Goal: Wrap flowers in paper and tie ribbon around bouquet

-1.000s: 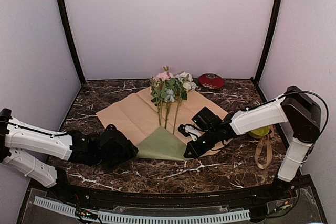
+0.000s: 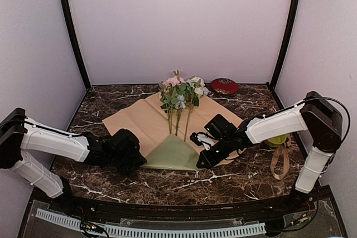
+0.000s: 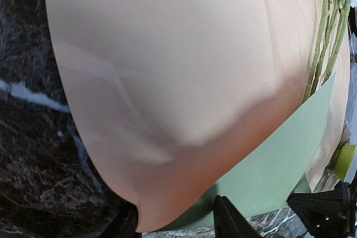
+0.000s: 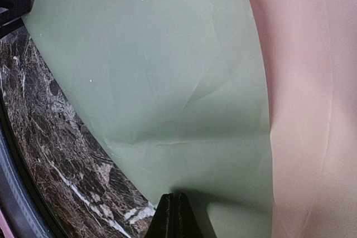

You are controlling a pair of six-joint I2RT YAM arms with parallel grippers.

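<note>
A bouquet of fake flowers (image 2: 181,90), pink, white and pale blue, lies on peach wrapping paper (image 2: 131,121) in the top view. Over the lower stem ends lies the paper's folded-up green side (image 2: 174,153). At the fold's left end is my left gripper, its fingers apart on either side of the paper's corner. My right gripper is shut at the fold's lower right edge, fingertips touching the green paper; whether paper is pinched between them is hidden.
At the back right is a red round object (image 2: 224,86). A green bowl (image 2: 275,140) and a tan ribbon (image 2: 280,163) sit beneath my right arm. Dark marble table (image 2: 167,185) is clear in front of the paper.
Over the last second my left gripper moved slightly right and back. My right arm, the flowers and the paper look nearly unchanged.
</note>
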